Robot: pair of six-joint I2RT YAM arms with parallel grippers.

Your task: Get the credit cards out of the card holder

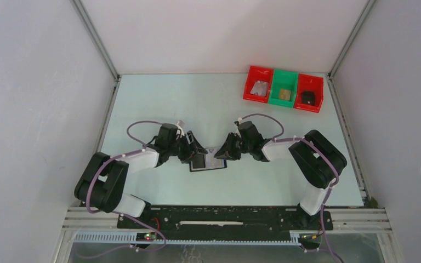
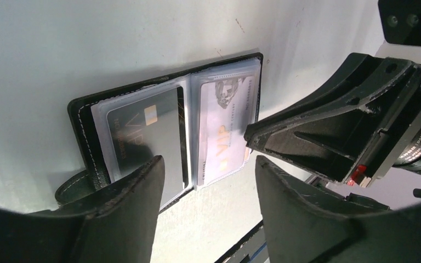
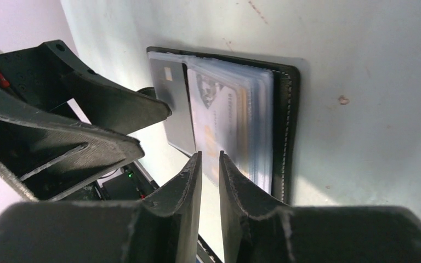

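Observation:
The black card holder (image 1: 208, 167) lies open on the table, its plastic sleeves holding a dark VIP card (image 2: 137, 137) on the left half and a white VIP card (image 2: 222, 123) on the right (image 3: 214, 115). My left gripper (image 1: 194, 148) is over the left half, its fingertips apart in the left wrist view (image 2: 208, 167) with nothing between them. My right gripper (image 1: 224, 150) is at the right half; in the right wrist view its fingertips (image 3: 194, 161) sit close together with a narrow gap, low by the white card's sleeves, nothing visible gripped.
Three joined bins, red (image 1: 260, 70), green (image 1: 284, 76) and red (image 1: 310, 80), stand at the back right with items inside. The rest of the table around the holder is clear.

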